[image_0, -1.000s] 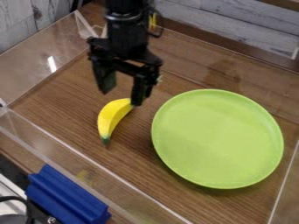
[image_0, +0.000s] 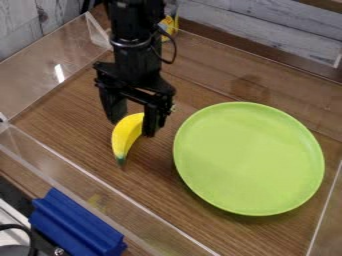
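Observation:
A black gripper (image_0: 132, 108) hangs from the arm at the upper middle, its fingers open and pointing down, just above and around the upper end of a yellow banana (image_0: 128, 135). The banana lies on the wooden tray floor, with no visible sign of being lifted; part of its upper end is hidden by the gripper.
A large green plate (image_0: 249, 158) fills the right of the tray. Clear plastic walls (image_0: 40, 70) edge the tray. A blue rack (image_0: 74, 225) sits outside at lower left. A yellow object is partly hidden behind the arm at the back.
The gripper has moved down and slightly left, coming closer over the banana. The banana and plate have not visibly moved.

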